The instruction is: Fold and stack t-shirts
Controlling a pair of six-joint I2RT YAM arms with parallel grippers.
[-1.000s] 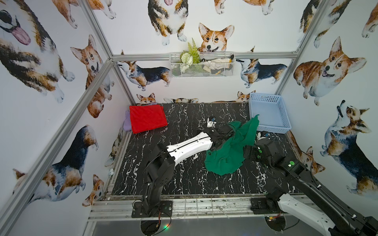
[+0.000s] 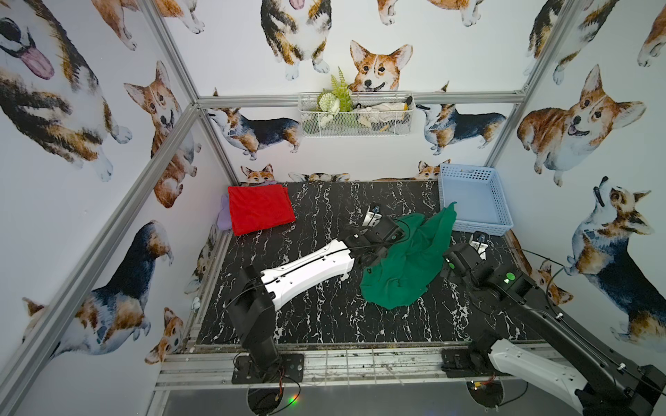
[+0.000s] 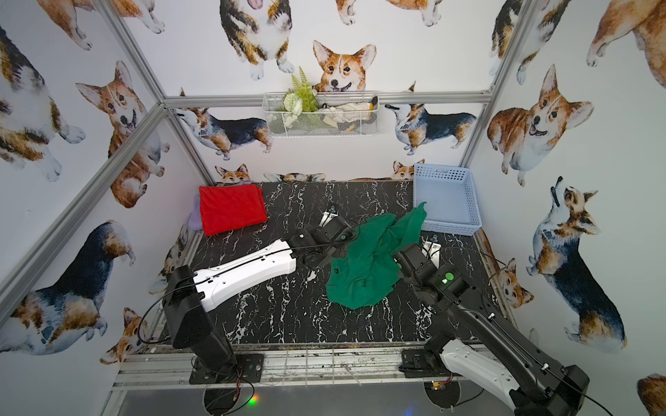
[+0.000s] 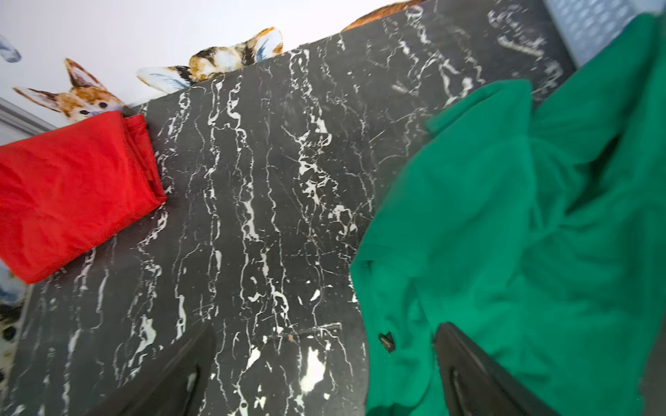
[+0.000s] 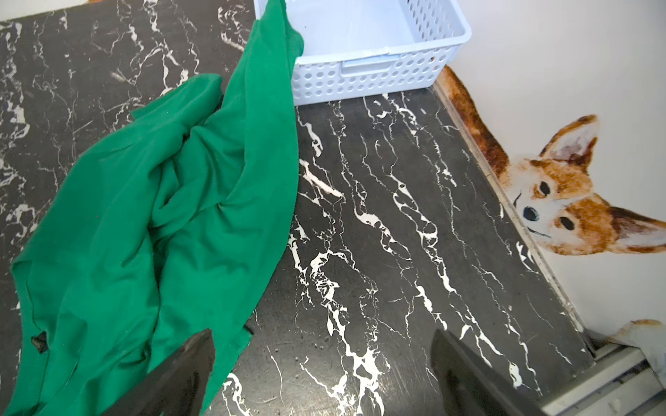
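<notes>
A green shirt (image 2: 399, 277) lies crumpled on the dark table, one end reaching up to the basket's front edge. In the left wrist view my left gripper is open above the shirt's left side, its right finger (image 4: 478, 374) over the green cloth (image 4: 485, 263). My right gripper also stands open; its left finger (image 5: 170, 378) overlaps the shirt's right edge (image 5: 229, 263) and the other finger is over bare table. Neither has cloth between its fingers. A folded red shirt (image 2: 260, 208) lies at the back left, with a purple cloth (image 2: 224, 213) peeking out beside it.
A light blue basket (image 2: 475, 196), empty inside, stands at the back right, touched by the green shirt's tip. A wire rack (image 2: 355, 124) with a plant hangs on the back wall. Bare marble-patterned table (image 4: 270, 228) separates the red and green shirts.
My left arm has shifted left over the last second. The right gripper has turned and moved slightly right. The green and red shirts look unmoved.
</notes>
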